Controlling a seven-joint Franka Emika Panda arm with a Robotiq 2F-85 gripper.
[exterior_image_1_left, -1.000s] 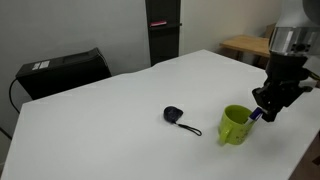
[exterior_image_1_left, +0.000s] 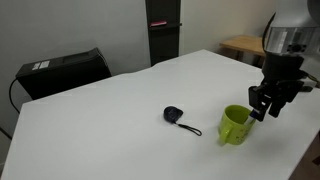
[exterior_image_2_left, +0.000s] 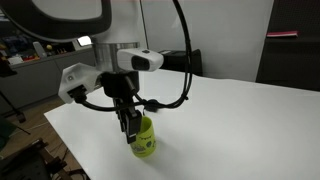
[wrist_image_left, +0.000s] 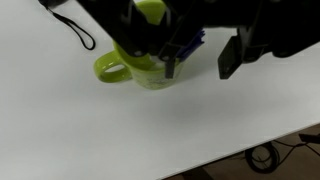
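Note:
A yellow-green mug (exterior_image_1_left: 236, 125) stands upright near the table's right side, its handle facing the front in exterior view 1. At its right rim shows a small dark-blue item (exterior_image_1_left: 257, 114); whether it rests in the mug cannot be made out. My gripper is just beside the mug, its fingers apart. In the wrist view the blue item (wrist_image_left: 191, 45) appears between them, closer to the left finger (wrist_image_left: 170, 67), which overlaps the mug (wrist_image_left: 150, 70). From exterior view 2, the gripper hides part of the mug (exterior_image_2_left: 145, 137).
A dark, round object (exterior_image_1_left: 173, 114) with a wrist strap (exterior_image_1_left: 190, 129) lies left of the mug. A black case (exterior_image_1_left: 62, 74) sits at the table's far left. Much of the white table (exterior_image_1_left: 110, 125) is bare.
The gripper has shifted slightly and its fingers look more spread around the blue item, which is now less visible. The mug and the strapped object stay where they were.

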